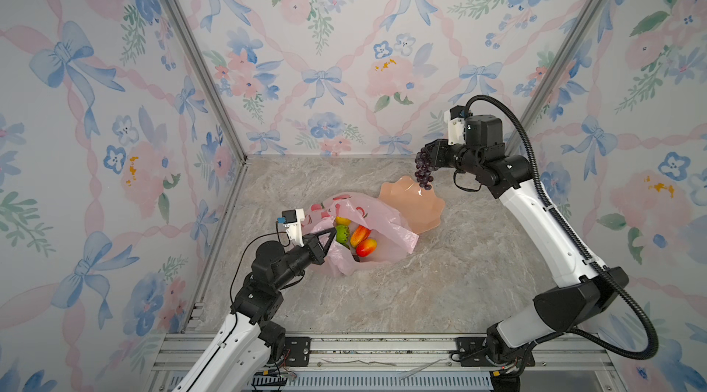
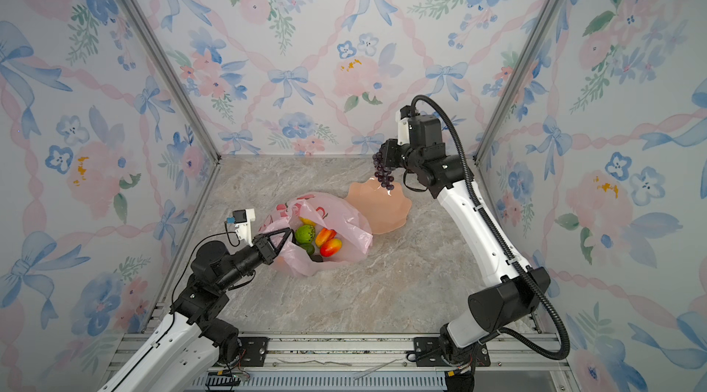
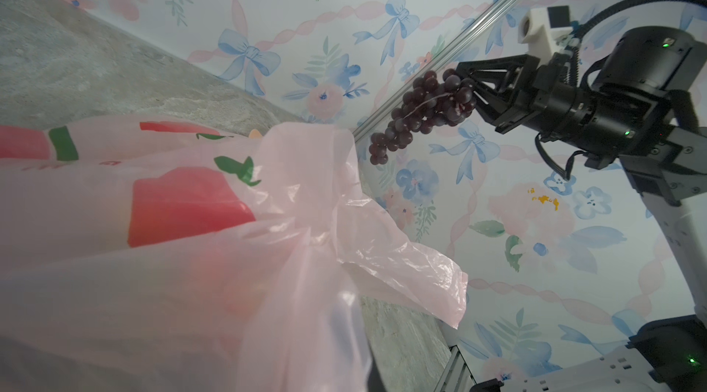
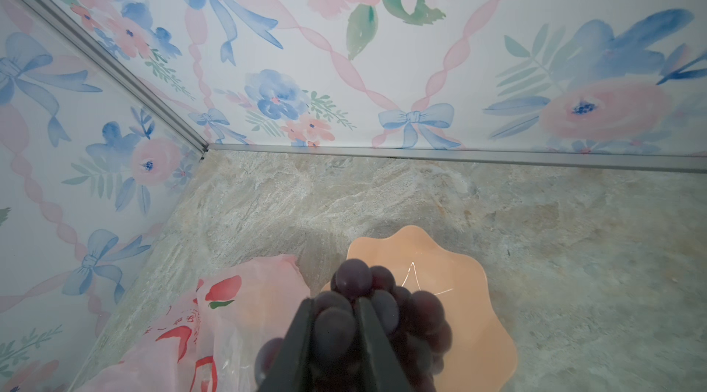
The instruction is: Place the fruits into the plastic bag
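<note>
A bunch of dark grapes (image 1: 423, 169) (image 3: 412, 119) (image 4: 353, 278) hangs from my right gripper (image 1: 434, 155) (image 2: 390, 152), which is shut on it, high above the peach wavy plate (image 1: 419, 211) (image 4: 456, 311). The pink plastic bag (image 1: 394, 233) (image 3: 199, 200) lies open on the table, holding red-yellow mangoes (image 2: 330, 247), a green fruit (image 2: 305, 233) and something yellow (image 1: 342, 221). At the bag's near-left rim, my left gripper (image 1: 328, 233) (image 2: 283, 237) is shut; in the left wrist view pink plastic hides its fingers, so what lies between them is unclear.
The marble table (image 1: 456, 281) is clear at the front, right and back left. Patterned walls with metal rails enclose it at the back and both sides.
</note>
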